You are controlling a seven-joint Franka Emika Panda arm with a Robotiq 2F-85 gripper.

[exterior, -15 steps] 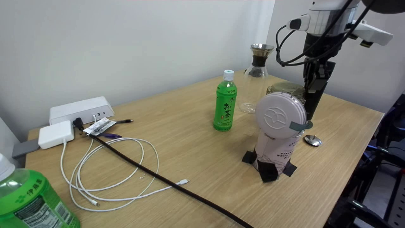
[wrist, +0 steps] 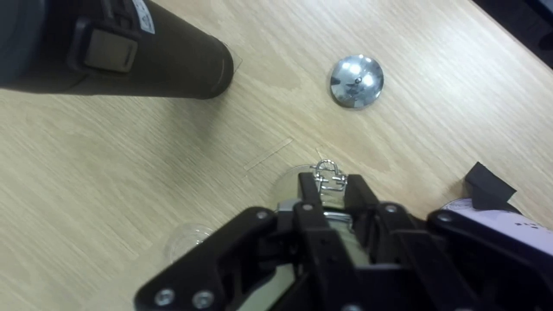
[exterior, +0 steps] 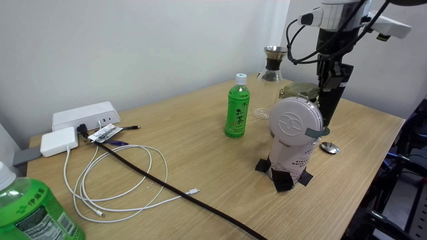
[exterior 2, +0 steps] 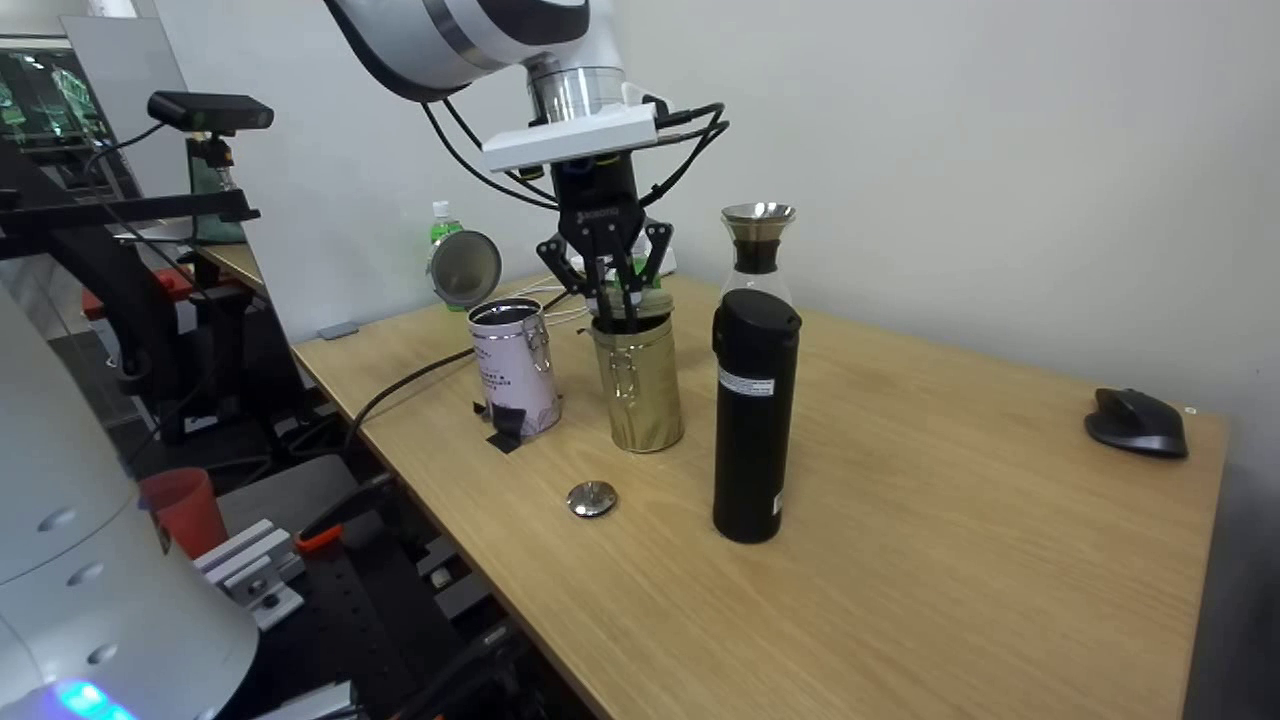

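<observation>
A gold canister [exterior 2: 643, 390] stands on the table, its greenish lid [exterior: 301, 89] at an angle, with a dark gap beneath it in exterior view 2. My gripper [exterior 2: 618, 324] points down at the canister's top on the clasp side. Its black fingers [wrist: 309, 187] are shut on the lid's front edge, though the exact contact is largely hidden. A wire clasp [wrist: 327, 175] shows between and just beyond the fingertips in the wrist view. Beside it stands a pink canister [exterior 2: 516, 366], its round lid [exterior: 295, 121] swung open, with black tape at its base.
A black flask [exterior 2: 753, 420] stands close to the gold canister, and a glass carafe [exterior: 269, 86] is behind. A small metal lid [exterior 2: 591, 498] lies near the table's front edge. One green bottle [exterior: 238, 108] stands mid-table. Table space right of the flask is clear, up to a mouse [exterior 2: 1136, 422].
My gripper has shifted slightly left and up in exterior view 1. The gold canister's lid has moved left and slightly higher with it.
</observation>
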